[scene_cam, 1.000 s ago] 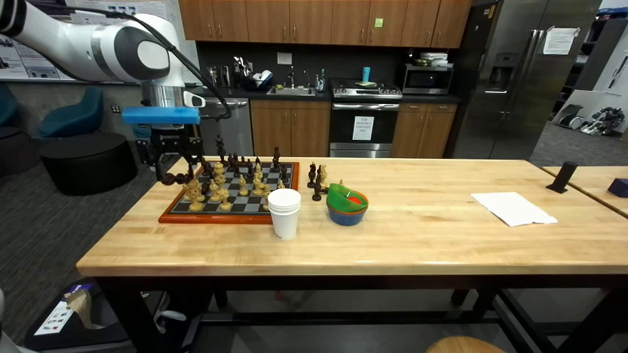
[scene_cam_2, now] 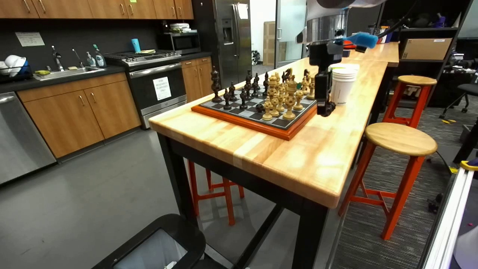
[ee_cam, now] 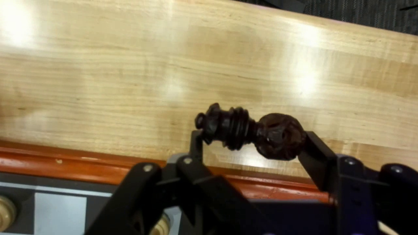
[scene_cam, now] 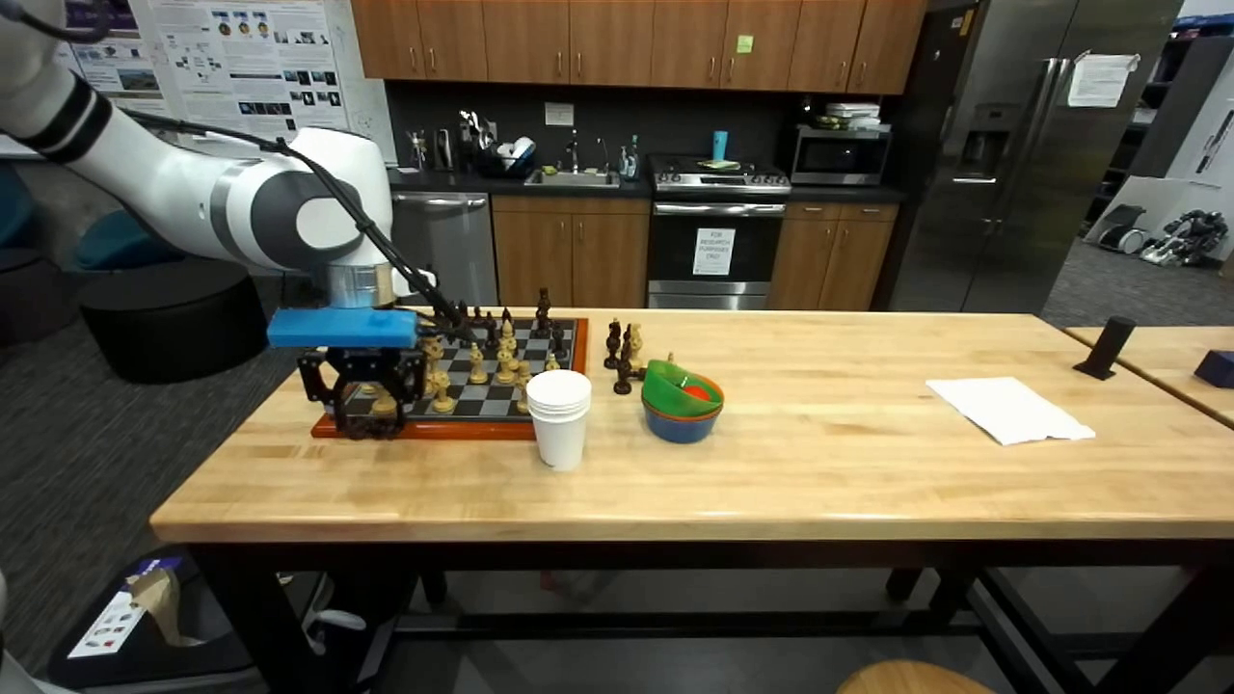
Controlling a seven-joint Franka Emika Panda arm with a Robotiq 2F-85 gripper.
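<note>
Between my fingertips lies a dark brown chess piece (ee_cam: 250, 131), held lengthwise, its rounded end against the right finger and its narrow tip by the left one. My gripper is shut on it, over bare wood just beyond the board's red-brown edge in the wrist view. In exterior view 1 the gripper (scene_cam: 370, 428) hangs low at the near left corner of the chessboard (scene_cam: 463, 429). Dark pieces (scene_cam_2: 227, 99) and cream pieces (scene_cam_2: 289, 101) stand on the board. One dark piece (scene_cam_2: 260, 108) seems to be lying down there.
Stacked white cups (scene_cam: 560, 416) stand at the board's near right corner. Beyond them are a green bowl (scene_cam: 666, 386) tilted in a blue bowl (scene_cam: 680, 428), and several loose pieces (scene_cam: 622, 376). A white sheet (scene_cam: 1008, 410) lies farther right; the front strip of table is clear.
My gripper has come down and toward the table's near side, from above the board's left part to its near left corner, carrying the dark piece along.
</note>
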